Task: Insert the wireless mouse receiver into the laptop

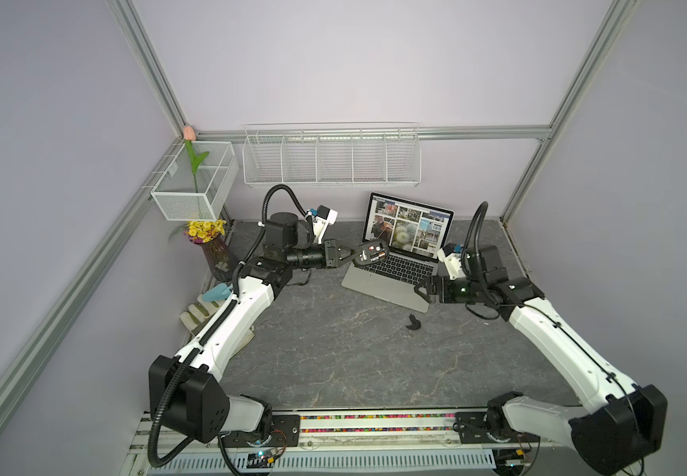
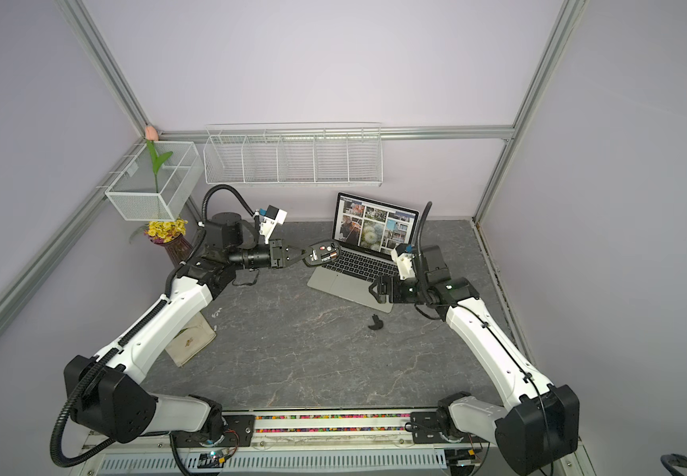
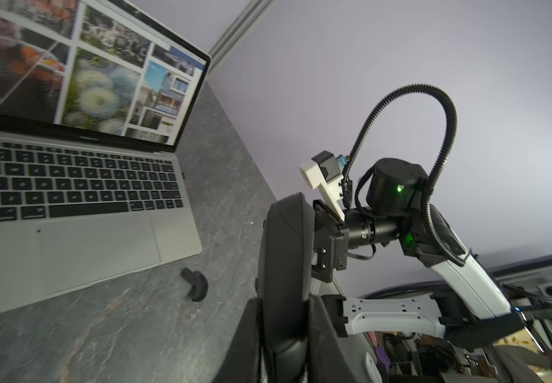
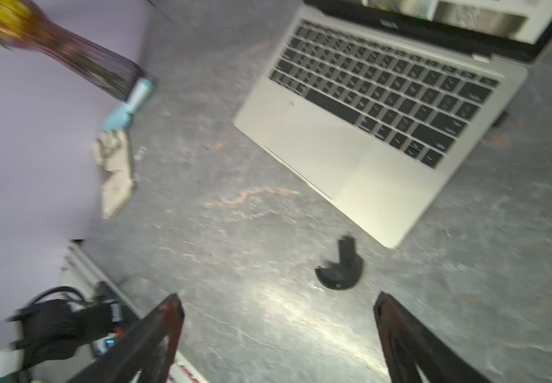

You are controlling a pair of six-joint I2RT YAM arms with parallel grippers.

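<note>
My left gripper (image 1: 349,254) is shut on a dark mouse (image 1: 371,253) held above the laptop; its underside shows small coloured and white parts. In the left wrist view the mouse (image 3: 286,249) appears edge-on. My right gripper is open and empty, over the laptop's front right corner. The open laptop (image 4: 358,172) has pictures on its screen. A small dark piece (image 4: 500,119), perhaps the receiver, stands at the laptop's right edge; how deep it sits cannot be made out. A curved black piece (image 4: 342,265), like a mouse cover, lies before the laptop's front right corner.
A vase of yellow flowers (image 1: 206,231) stands and a pale glove lies at the left. Wire baskets (image 1: 331,162) hang on the back wall. The front of the grey table (image 1: 343,357) is largely clear.
</note>
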